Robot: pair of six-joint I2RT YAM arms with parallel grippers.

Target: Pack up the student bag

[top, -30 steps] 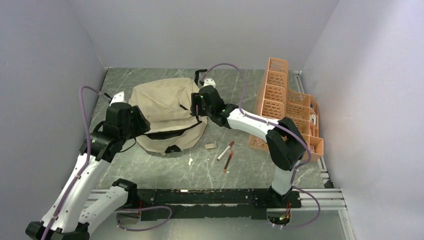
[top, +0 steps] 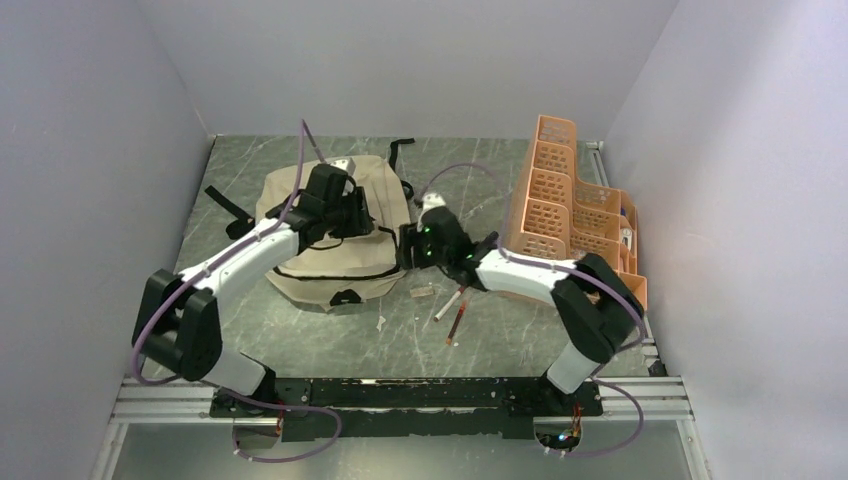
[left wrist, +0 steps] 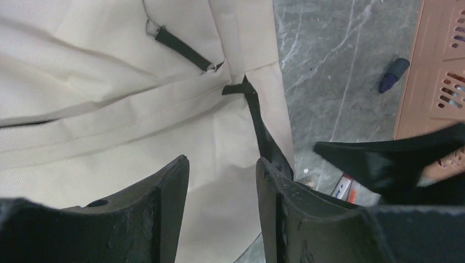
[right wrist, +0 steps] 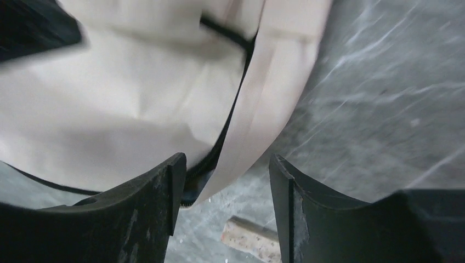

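The beige student bag (top: pixel 335 270) lies on the grey table, its black zipper running across the front. My left gripper (top: pixel 358 220) hangs over the bag's upper middle, open, with only fabric below its fingers in the left wrist view. A short black pull (left wrist: pixel 183 49) shows on the bag there. My right gripper (top: pixel 408 250) is at the bag's right edge near the zipper's end, fingers apart with nothing clearly between them. An eraser-like block (right wrist: pixel 249 238) lies below it in the right wrist view.
An orange organizer (top: pixel 550 185) stands at the right. Pens (top: pixel 455 325) lie on the table in front of my right gripper, and a dark blue marker (left wrist: pixel 393 74) lies beside the organizer. The front left of the table is clear.
My left arm has moved right and toward the back, over the bag. My right gripper has moved toward the front along the bag's right edge. The zipper opening looks narrower than a second ago.
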